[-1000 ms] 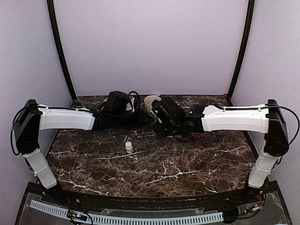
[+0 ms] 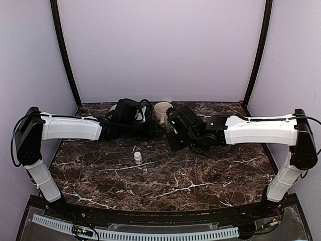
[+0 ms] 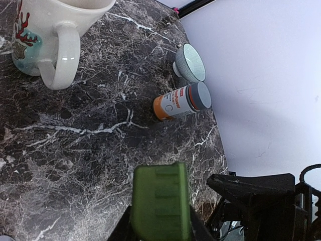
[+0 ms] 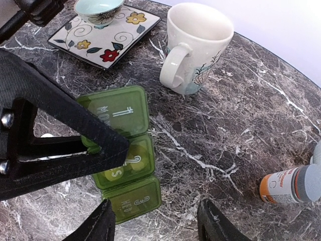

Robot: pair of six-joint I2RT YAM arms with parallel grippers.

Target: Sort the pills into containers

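Note:
My left gripper (image 2: 162, 131) is shut on a green pill box (image 4: 131, 200), held above the table. Day markings show on the translucent lids of its compartments in the right wrist view; those lids look closed, and yellowish rounded shapes show faintly through them. Seen end-on, the box stands upright between the left fingers in the left wrist view. My right gripper is open, its fingertips near the box's lowest visible compartment, with nothing seen between them. On the table's left half stands a small white bottle (image 2: 138, 158).
Behind the grippers stands a white mug (image 3: 67, 55). An orange-and-white bottle (image 3: 175, 103) with a grey lid and a small bowl (image 3: 190, 63) are at the back right. A flowered plate (image 4: 134, 31) carries another bowl (image 4: 100, 12). The front table is clear.
My right gripper moved slightly rightward and lower beside the pill box. The left arm has hardly moved and still holds the box.

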